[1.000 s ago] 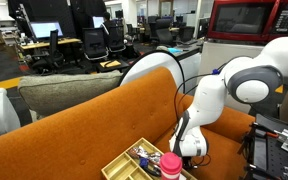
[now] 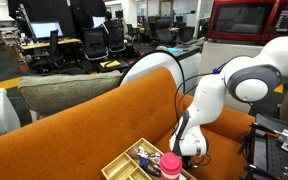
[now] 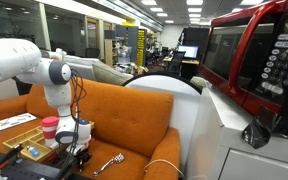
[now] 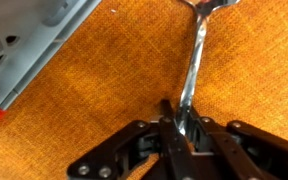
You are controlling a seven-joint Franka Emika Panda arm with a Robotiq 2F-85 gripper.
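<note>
A shiny metal utensil [image 4: 196, 57] lies across the orange cushion in the wrist view, its handle running down into my gripper. The fingers are shut on the end of that handle, low over the fabric. The utensil's wider head is cut off by the top edge. Beside the arm in exterior view 2, a silvery utensil [image 3: 109, 162] rests on the seat; I cannot tell whether it is the same piece. In exterior view 1 the white gripper body [image 2: 189, 138] stands at the seat, with its fingertips hard to make out.
Close beside the gripper is a pink-red cylinder [image 2: 171, 164]. A wooden compartment tray [image 2: 117, 166] with small items sits to its left. Grey plastic [image 4: 29, 40] fills the wrist view's upper left. The sofa backrest [image 2: 74, 120] rises behind; open seat lies right in exterior view 2.
</note>
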